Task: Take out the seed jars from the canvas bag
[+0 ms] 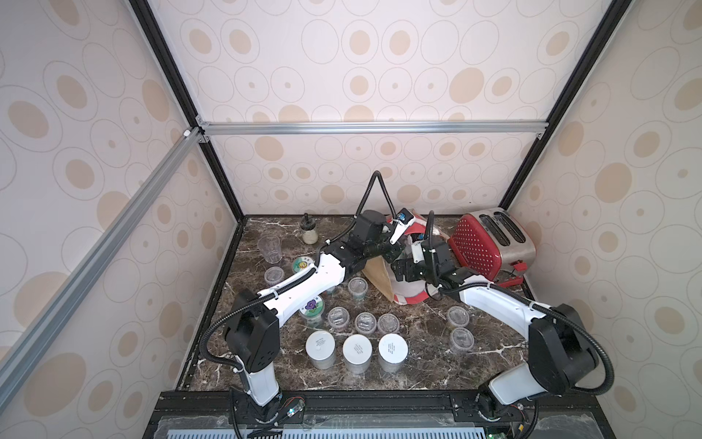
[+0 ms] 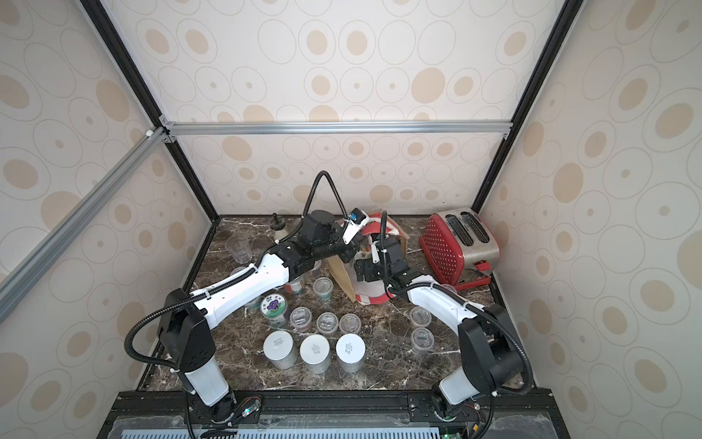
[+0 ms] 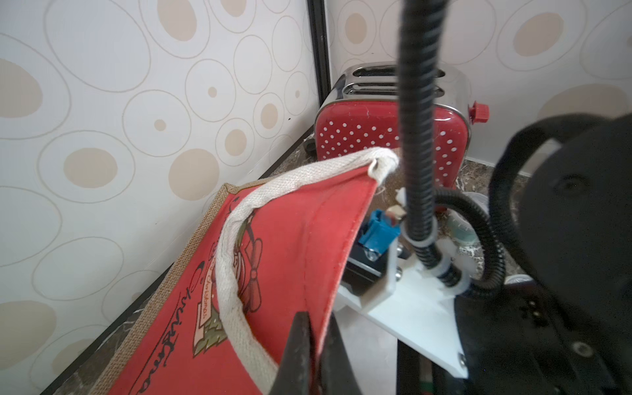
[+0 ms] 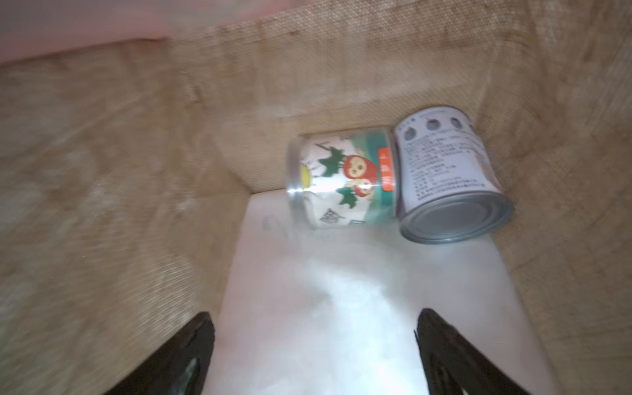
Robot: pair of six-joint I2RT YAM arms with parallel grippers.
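The canvas bag point(image 2: 343, 278) lies open on its side at the back. Its red flap point(image 3: 270, 263) with white rope handle hangs at my left gripper, which is shut on the red edge. My right gripper reaches into the bag mouth, fingers wide apart with nothing between them. Deep inside, in the right wrist view, two cans rest against the burlap: a strawberry-labelled one point(image 4: 345, 181) and a white-labelled one point(image 4: 444, 164).
A red toaster point(image 1: 475, 245) stands right of the bag. Several lidded cups and jars, with white canisters point(image 1: 357, 349) in front, cover the left and front-centre table. Bare table shows near the right front.
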